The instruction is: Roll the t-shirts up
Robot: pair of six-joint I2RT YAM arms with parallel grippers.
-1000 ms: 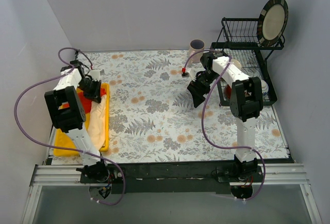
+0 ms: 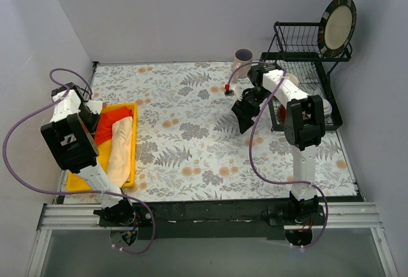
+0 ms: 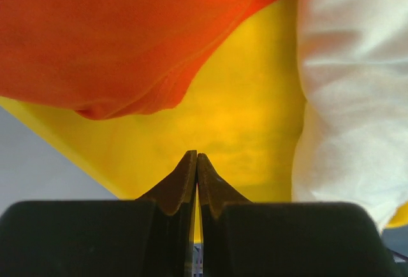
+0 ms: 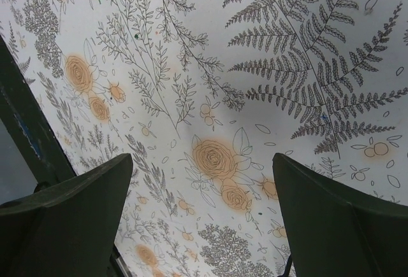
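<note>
A red t-shirt (image 2: 113,123) and a white, elongated t-shirt (image 2: 120,152) lie in the yellow tray (image 2: 132,178) at the table's left side. In the left wrist view the red t-shirt (image 3: 121,35) fills the upper left, the white t-shirt (image 3: 357,92) the right edge, with bare yellow tray floor (image 3: 248,111) between them. My left gripper is shut over that tray, nothing showing between its fingertips. Over the patterned tablecloth at right centre, my right gripper stands open and empty.
A black dish rack (image 2: 296,54) with a plate (image 2: 337,26) occupies the back right, a cup (image 2: 243,60) beside it. The tablecloth (image 2: 185,124) between tray and right arm is clear. A wall borders the tray on the left.
My left arm has swung leftward from above the white t-shirt to the tray's left side. The right arm and both t-shirts look unmoved.
</note>
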